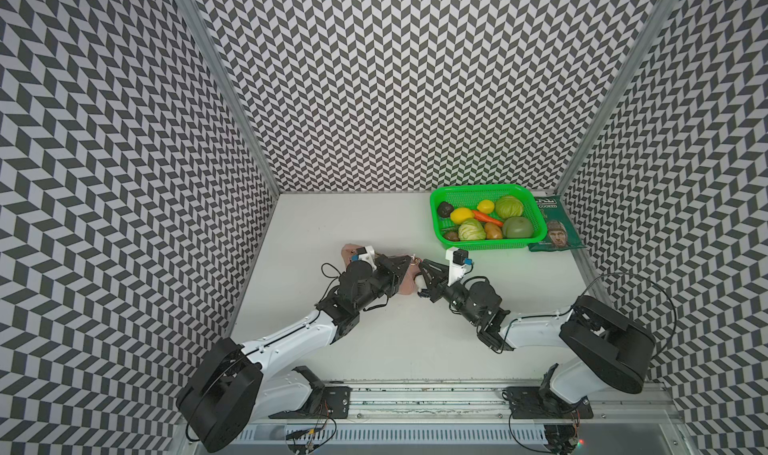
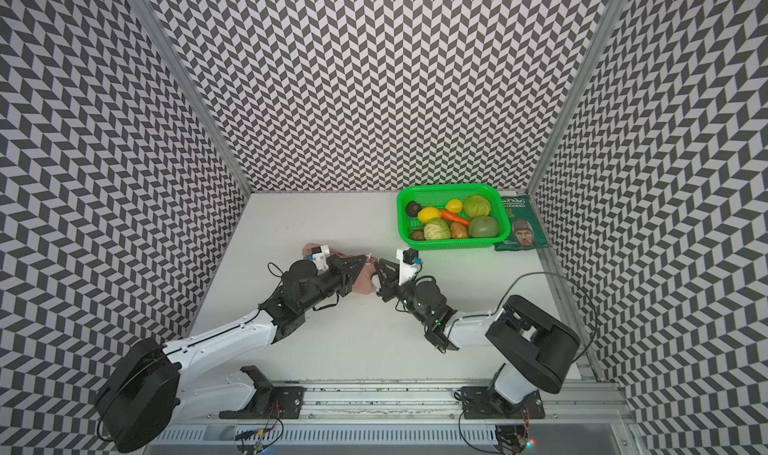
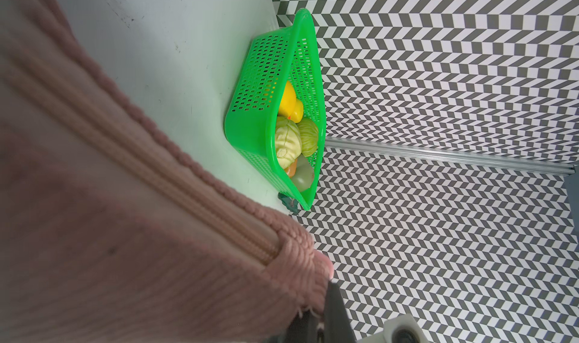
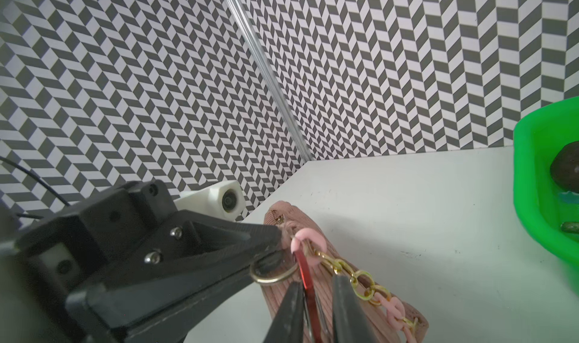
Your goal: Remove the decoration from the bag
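A pink ribbed bag (image 1: 409, 283) with a zip lies mid-table, partly covered by the arms. My left gripper is shut at the bag's corner, on what looks like its fabric tab. In the right wrist view, a decoration of gold and pink links (image 4: 395, 309) hangs along the bag. A narrow red piece (image 4: 306, 276) runs from its upper pink link down between the fingers of my right gripper. These fingers are slightly apart; whether they clamp the piece is unclear. A metal ring (image 4: 274, 279) hangs by the left gripper's fingertips.
A green basket (image 1: 440, 235) of toy fruit and vegetables stands at the back right. Beside it lies a dark green packet (image 1: 552, 227). Both gripper tips are close together over the bag; the table's left and front areas are clear.
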